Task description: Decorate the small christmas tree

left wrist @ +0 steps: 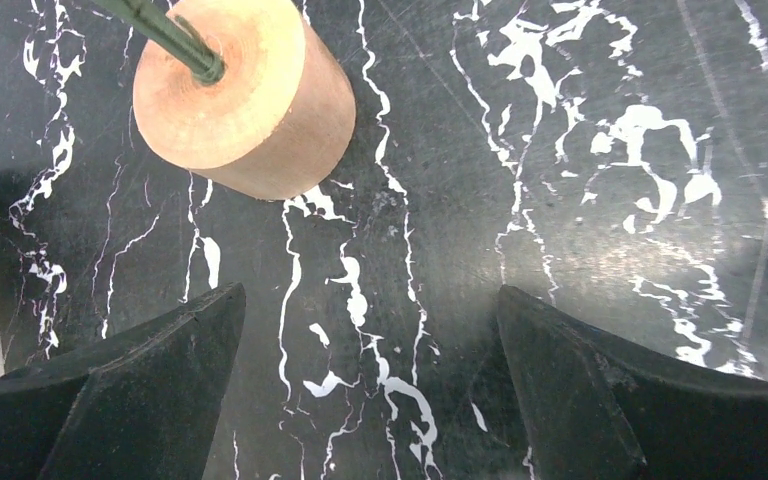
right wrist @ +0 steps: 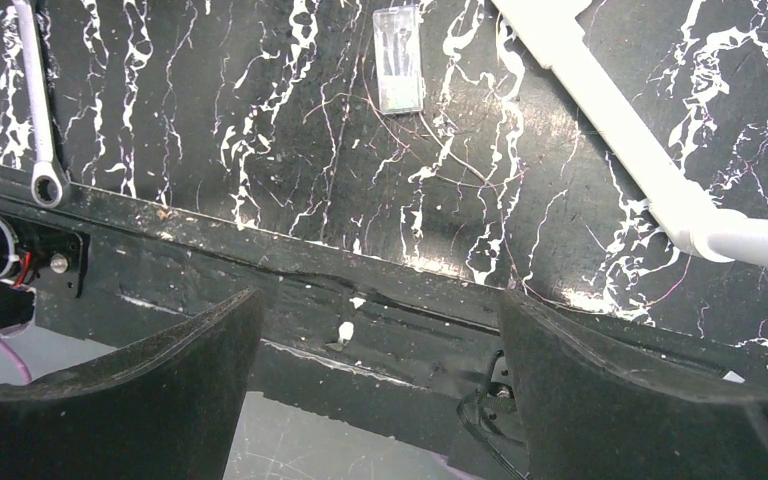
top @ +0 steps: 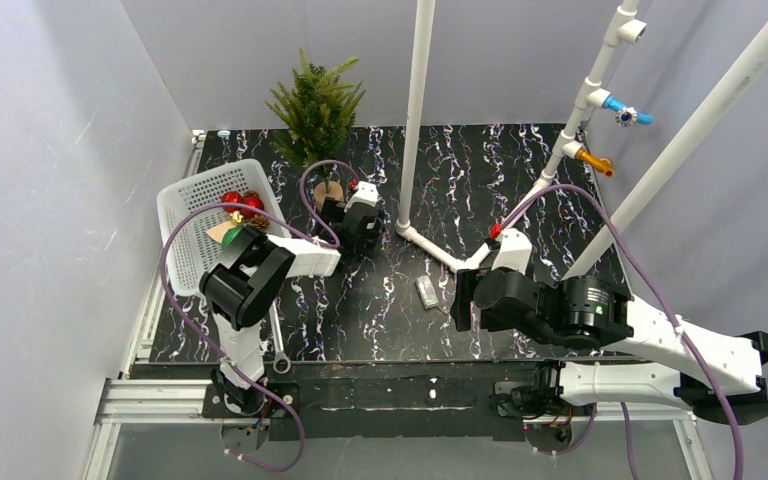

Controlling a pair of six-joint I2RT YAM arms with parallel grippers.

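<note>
The small tree stands at the back left; its round wooden base fills the upper left of the left wrist view. My left gripper is open just in front of that base, over bare black marble. Left of it, a white basket holds red baubles, a green ball, pine cones and other pieces partly hidden by the arm. My right gripper is open above the front right of the counter, with nothing between its fingers in the right wrist view.
White PVC pipes rise behind and right, with a pipe run on the counter. A small clear case with thin wires lies mid-front. A wrench lies at the front left edge.
</note>
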